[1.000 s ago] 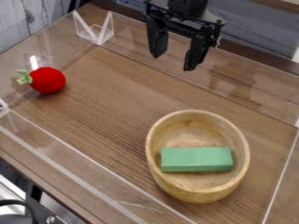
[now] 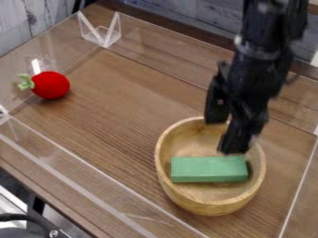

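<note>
My gripper (image 2: 229, 107), black and open, has its fingers pointing down over the back part of a round wooden bowl (image 2: 170, 201). A green block (image 2: 209, 168) lies in the front of the bowl. Nothing clearly shows between the fingers; their tips are hard to make out against the bowl's rim.
A red tomato-like object (image 2: 50, 84) with a green top lies at the left. A clear plastic piece (image 2: 97, 28) stands at the back left. The wooden table (image 2: 87, 158) is otherwise bare around the bowl.
My gripper has come forward and down from the back of the table to just over the bowl. The bowl, green block and red object have not moved.
</note>
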